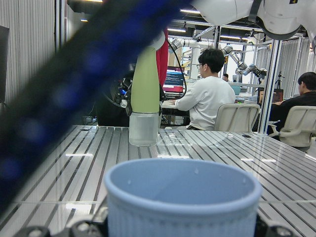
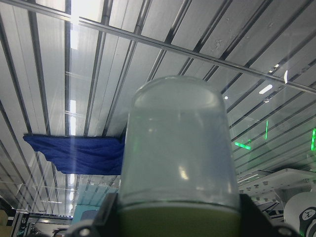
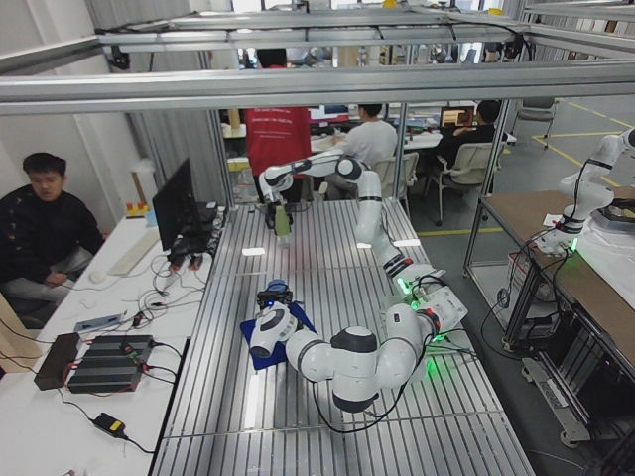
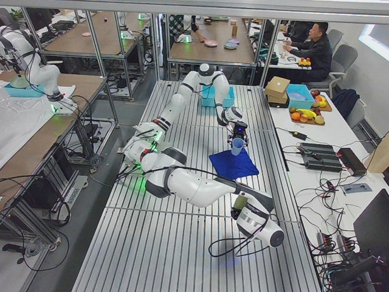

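A light blue ribbed cup (image 4: 237, 146) is held upright in my left gripper (image 4: 237, 137), above a blue cloth (image 4: 234, 165) on the slotted table; its rim fills the lower middle of the left wrist view (image 1: 182, 207). My right gripper (image 3: 275, 213) is shut on a green bottle (image 1: 145, 84) with a clear lower part, held upside down in the air toward the table's far end in the camera left view. In the right wrist view the bottle's clear end (image 2: 177, 143) fills the middle, with the cloth behind it.
The slotted table (image 3: 238, 416) has free room around the cloth. A teal bin (image 4: 209, 97) stands at one end. The side desk (image 3: 119, 426) carries a monitor, black boxes and cables. Aluminium frame bars run overhead.
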